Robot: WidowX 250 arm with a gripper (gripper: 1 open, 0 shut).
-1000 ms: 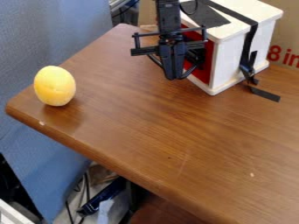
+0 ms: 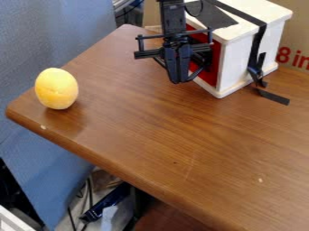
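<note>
A yellow egg-shaped object [image 2: 57, 88] stands near the left edge of the wooden table. My gripper [image 2: 182, 65] hangs at the back, in front of a white box [image 2: 248, 27] with a red front panel and black straps. Its black fingers point down beside the red panel; whether they are open or shut is unclear, and whether they touch the box cannot be told.
A cardboard box [image 2: 294, 50] stands behind at the right. The middle and front of the table are clear. The table's left edge drops to the floor, beside a blue-grey partition [image 2: 49, 36].
</note>
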